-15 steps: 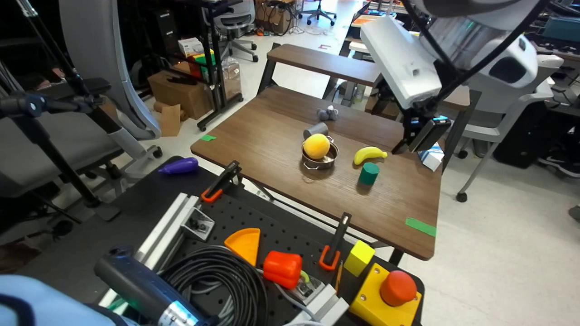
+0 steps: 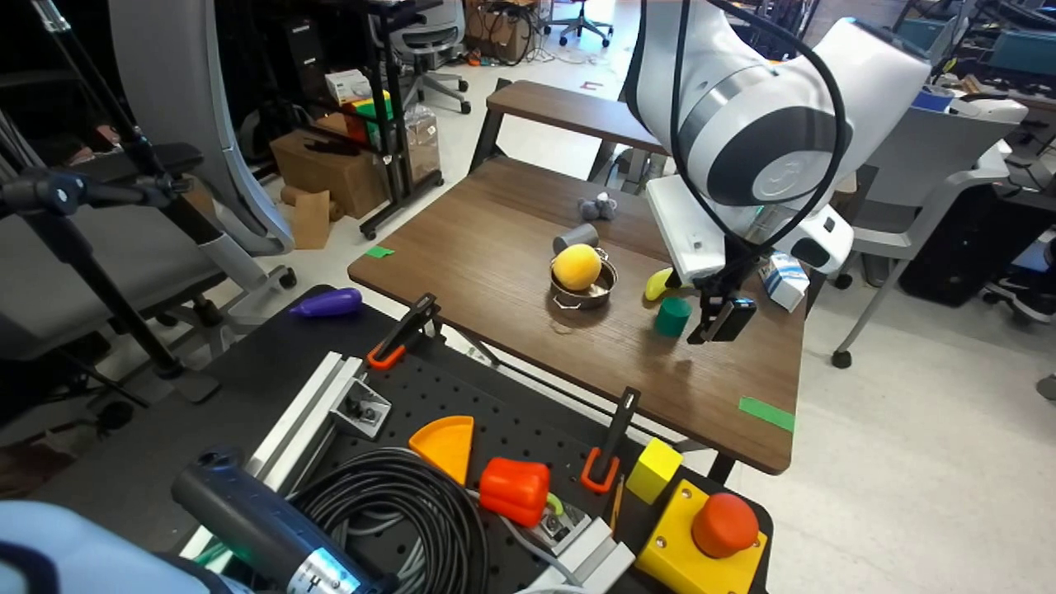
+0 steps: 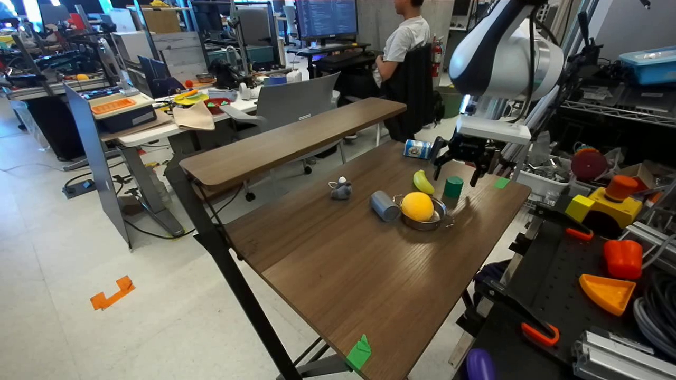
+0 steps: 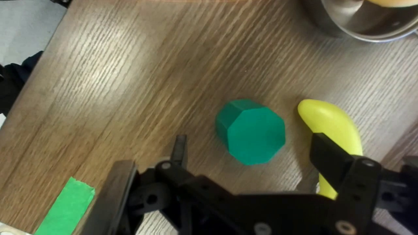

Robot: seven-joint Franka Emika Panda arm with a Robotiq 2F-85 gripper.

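My gripper is open above the table, one finger on either side of a green octagonal block [image 4: 256, 135] as the wrist view looks down. Nothing is held between the fingers. The block stands upright on the wood, just beyond the fingertips in that view. A yellow banana [image 4: 333, 121] lies beside it, partly hidden by the right finger. In exterior view 2, a steel pot [image 3: 423, 224] holds a yellow-orange ball [image 3: 418, 206], close to the block [image 3: 453, 187].
A grey cylinder [image 3: 384, 206] lies against the pot's side. Farther off are a grey plush toy [image 3: 340, 188] and a blue-white box [image 3: 418, 149]. Clamps [image 2: 611, 442] sit along the neighbouring black bench. The table's left half in exterior view 1 is clear.
My arm has come down and toward the front left in exterior view 1, from near the blue-white box to the green block. The tabletop objects have stayed put.
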